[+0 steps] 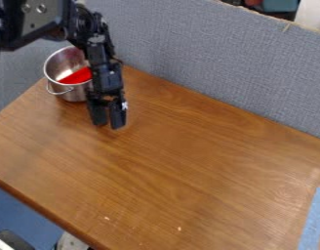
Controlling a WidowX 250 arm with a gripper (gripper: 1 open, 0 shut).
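Note:
My black gripper [108,109] hangs low over the wooden table, just right of a steel pot [65,83], its fingers parted and pointing down. Nothing clearly shows between them. Inside the pot, at the upper left of the table, lies something red [74,76]; the arm partly covers the pot's right side.
The wooden table [189,166] is bare across its middle and right. A grey padded wall [221,59] runs along the back. A pale blue strip [310,220] lies at the right edge.

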